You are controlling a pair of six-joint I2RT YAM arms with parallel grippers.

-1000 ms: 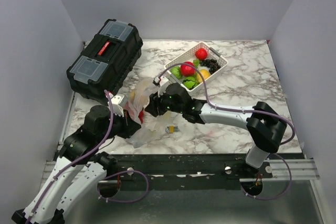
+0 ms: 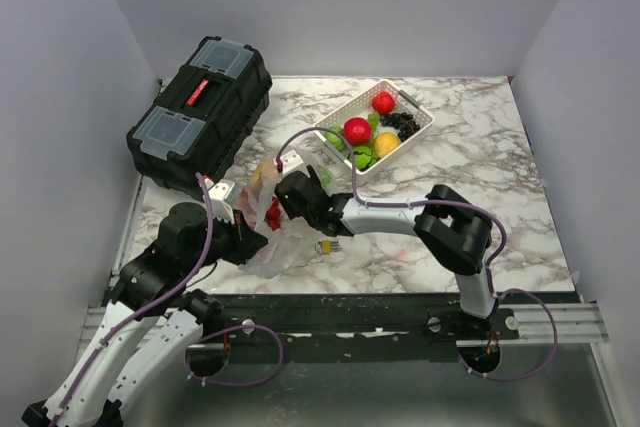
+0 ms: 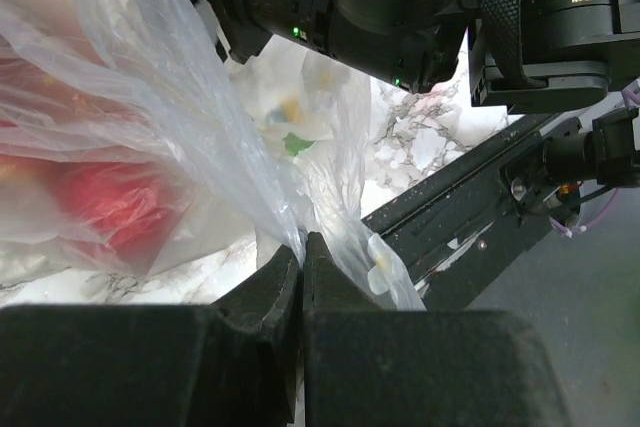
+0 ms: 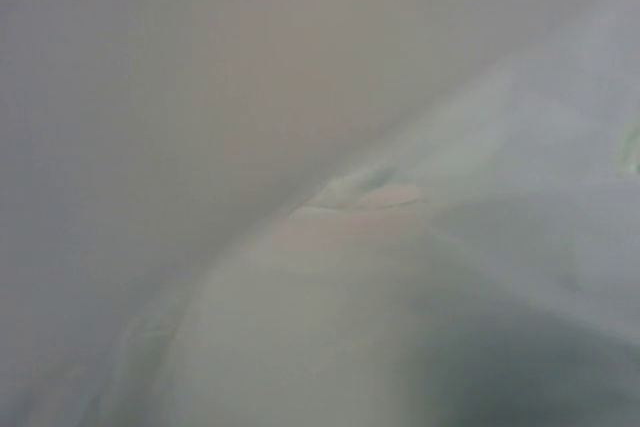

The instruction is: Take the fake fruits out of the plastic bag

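Observation:
The crumpled translucent plastic bag (image 2: 267,259) lies at centre-left, red and peach fruit showing through it; in the left wrist view a red fruit (image 3: 115,207) sits under the film. My left gripper is shut, with bag film at its fingertips. My right gripper (image 2: 280,192) is over the bag's upper part, its fingers partly hidden; the right wrist view is filled with blurred film, so its state is unclear.
A white basket (image 2: 420,134) of fruits stands at the back. A black toolbox (image 2: 200,112) lies at the back left. A small yellow-marked item (image 2: 327,247) is near the bag. The table's right side is clear.
The right arm has moved left and turned, bringing its gripper further into the bag. The left arm has stayed about still.

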